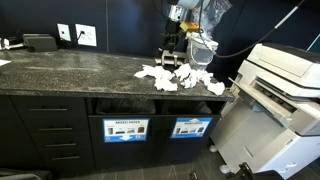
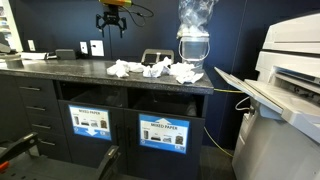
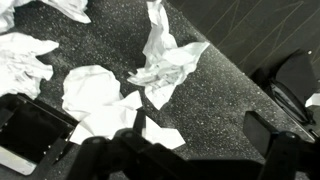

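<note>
Several crumpled white papers [image 1: 160, 76] lie on the dark speckled counter [image 1: 70, 75], clustered near its right end. My gripper is open and empty, pointing down over the counter. In the wrist view, one crumpled paper [image 3: 168, 58] lies above the gap between the fingers, close to the counter edge. Another paper [image 3: 92, 92] lies partly beside the left finger [image 3: 128, 145]. In exterior view 2 the gripper [image 2: 112, 22] hangs well above the counter, touching no paper.
Below the counter are two open compartments with blue-and-white signs reading mixed paper [image 2: 90, 121]. A dark box with a metallic edge [image 3: 30, 135] stands behind the papers. A clear bucket [image 2: 193, 45] is at the back, a large printer [image 1: 285, 75] to the right. The counter's left part is mostly clear.
</note>
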